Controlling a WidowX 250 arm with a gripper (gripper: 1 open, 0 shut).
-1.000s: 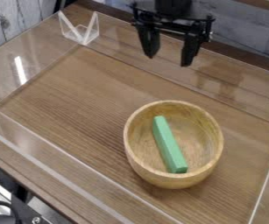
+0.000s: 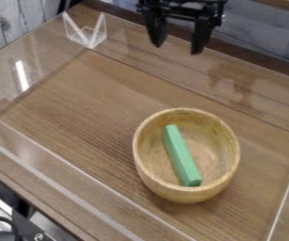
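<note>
A round beige bowl [image 2: 157, 151] stands on the wooden table in the lower middle of the camera view, with a green bar-shaped object [image 2: 181, 153] lying inside it. My gripper [image 2: 178, 36] is at the top edge, well above and behind the bowl in the picture, its two dark fingers spread open with nothing visible between them. The upper part of the gripper is out of frame.
A clear angular holder-like piece [image 2: 84, 28] stands at the upper left. The wooden table [image 2: 72, 122] is otherwise clear around the bowl. Dark cables show at the lower left corner.
My gripper has moved upward in the picture, away from the bowl, and is now partly cut off by the top edge. The bowl and green object are unchanged.
</note>
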